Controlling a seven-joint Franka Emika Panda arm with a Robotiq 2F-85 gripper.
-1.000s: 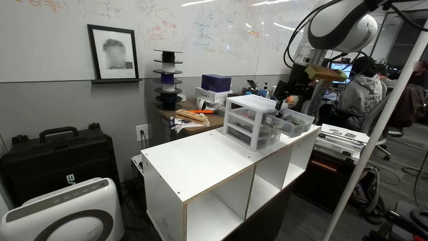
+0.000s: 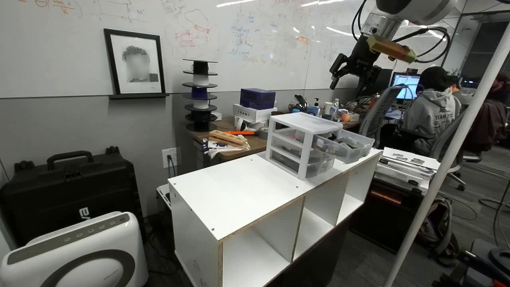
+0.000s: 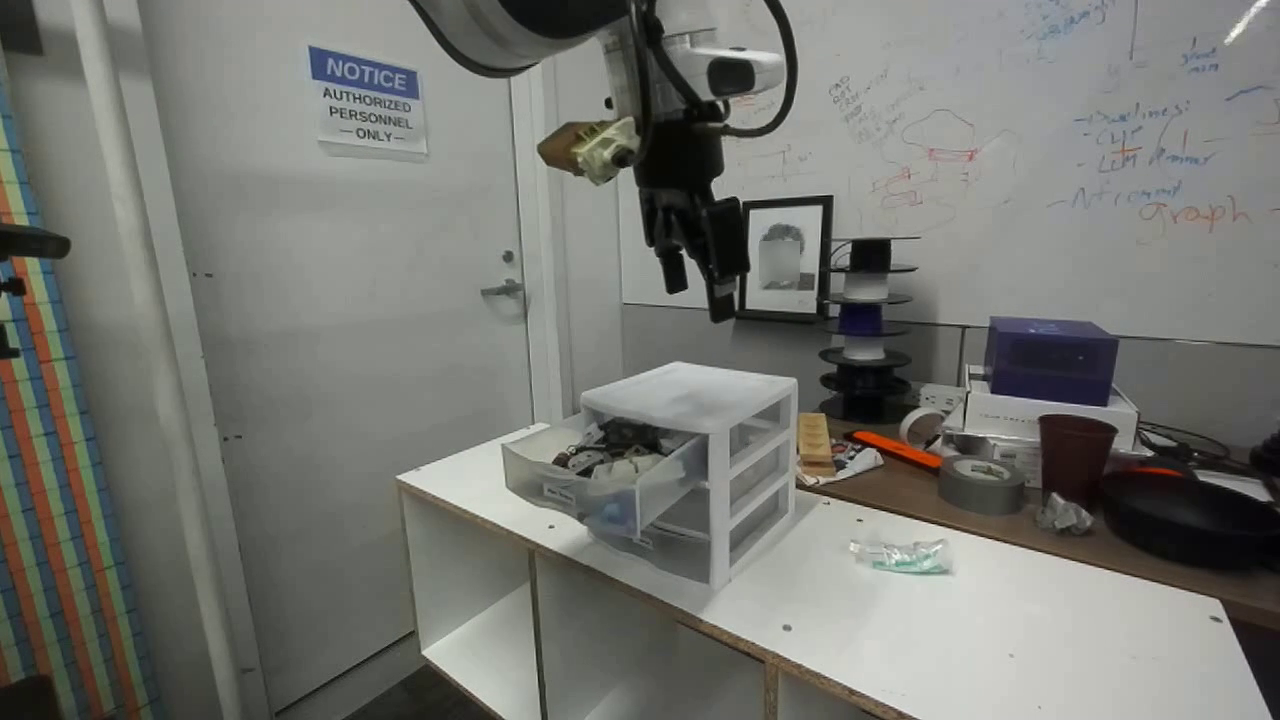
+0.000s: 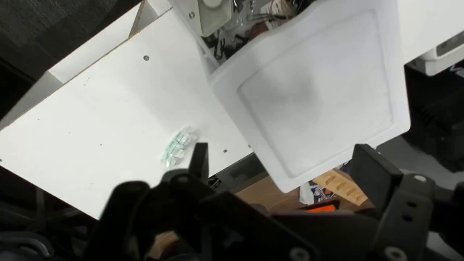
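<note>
High above the white cabinet, my gripper is open, with nothing between its fingers. Below it stands a white plastic drawer unit, whose pale top fills much of the wrist view. Its upper clear drawer is pulled out and holds mixed small parts. A crinkled clear packet with green marks lies on the cabinet top beside the unit. I cannot make out that packet in exterior view 1.
The white cabinet top has wide bare room beside the unit. Behind it, a desk carries a spool stack, wooden pieces, grey tape, a brown cup and a black pan. A pale pole stands in front.
My arm and gripper have risen well clear of the drawer unit; a second ago the fingers were low by the pulled-out drawer. The unit and drawer look unmoved.
</note>
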